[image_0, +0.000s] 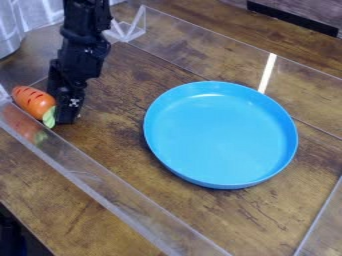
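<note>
A toy carrot (34, 100), orange with green leaves at its lower end, lies at the left along the inside of the clear plastic rim. My black gripper (64, 108) is down low beside the carrot's right side, at the leafy end. Its fingers are dark and overlap, so whether they are open or shut on the carrot is unclear.
A large blue plate (221, 134) takes up the right middle. A white cloth (8, 25) is at the top left. Clear plastic borders (114, 195) edge the wooden work area. Bare wood lies between the carrot and the plate.
</note>
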